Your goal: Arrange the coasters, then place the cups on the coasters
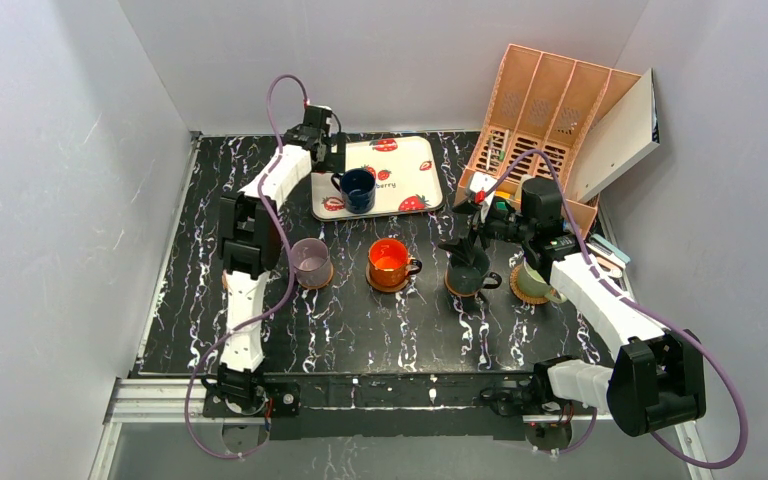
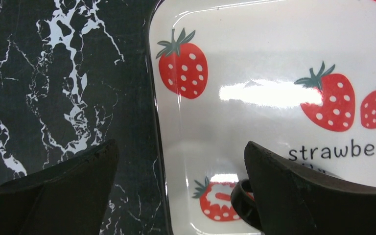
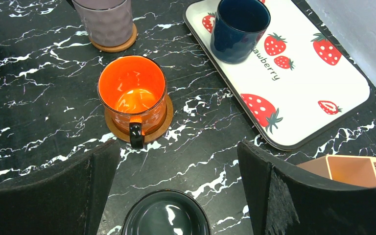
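Note:
A dark blue cup (image 1: 359, 192) stands upright on the white strawberry tray (image 1: 397, 152), its handle pointing left. Just behind and left of the cup, my left gripper (image 1: 327, 160) is open over the tray's left end, with nothing gripped. In the left wrist view, the cup's dark handle (image 2: 244, 201) shows partly behind the right finger. A bare coaster (image 1: 225, 281) at the far left is almost wholly hidden by my left arm. My right gripper (image 1: 460, 229) hangs open above and behind the dark green cup (image 1: 467, 270), empty.
On coasters in the front row stand a mauve cup (image 1: 311, 264), an orange cup (image 1: 388, 260), the dark green cup and a light green cup (image 1: 531, 281). A peach rack (image 1: 542, 105) fills the back right. The table's front strip is clear.

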